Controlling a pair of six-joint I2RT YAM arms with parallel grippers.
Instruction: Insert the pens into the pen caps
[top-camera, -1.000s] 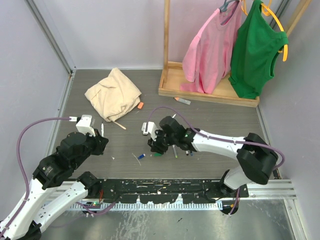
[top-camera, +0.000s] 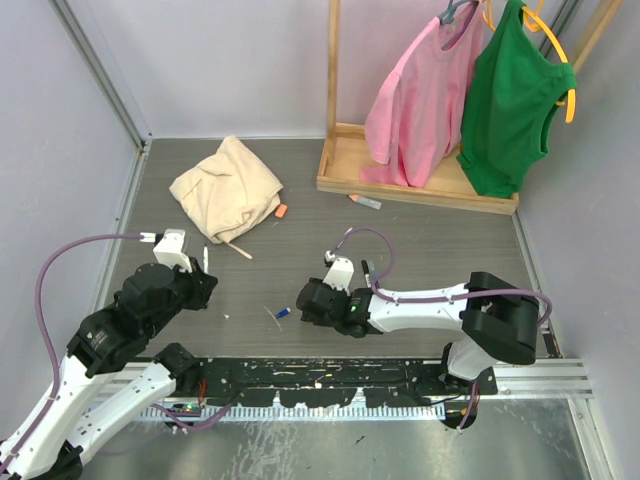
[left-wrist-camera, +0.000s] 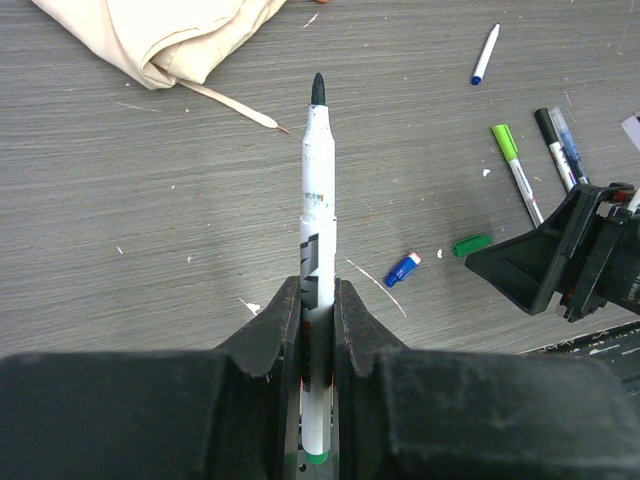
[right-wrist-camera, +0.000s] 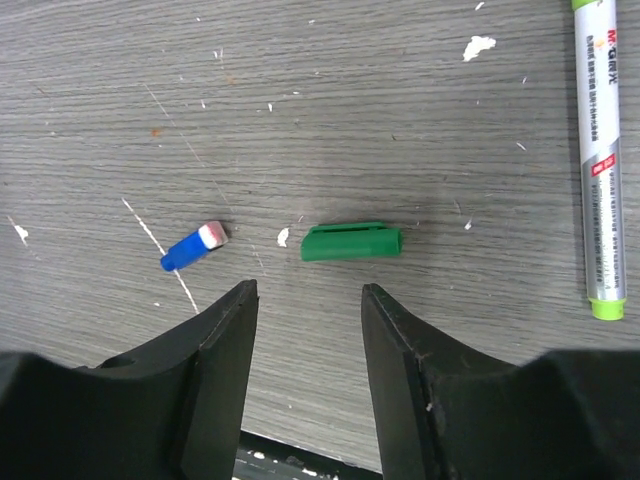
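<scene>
Upright between the fingers of my left gripper is an uncapped white marker (left-wrist-camera: 318, 180), its dark tip pointing away and its tail end green. The green cap (right-wrist-camera: 350, 243) lies flat on the table, just beyond the fingertips of my right gripper. That gripper is parted, with bare table between its fingers. Left of the green cap in the right wrist view lies a short blue cap (right-wrist-camera: 192, 247). A light-green capped marker (right-wrist-camera: 602, 160) lies at the right of that view. The top view hides the green cap under the right arm.
A black-capped marker (left-wrist-camera: 555, 147) and a blue pen (left-wrist-camera: 567, 140) lie near the light-green marker. A blue-tipped white pen (left-wrist-camera: 485, 55) is farther back. The beige cloth (top-camera: 228, 190) and wooden rack (top-camera: 420, 195) stand at the rear. The middle of the table is scattered with markers and caps.
The right arm has swung toward the table's front edge, its gripper now over the green cap's place and hiding it from above. My left arm stays still with its marker.
</scene>
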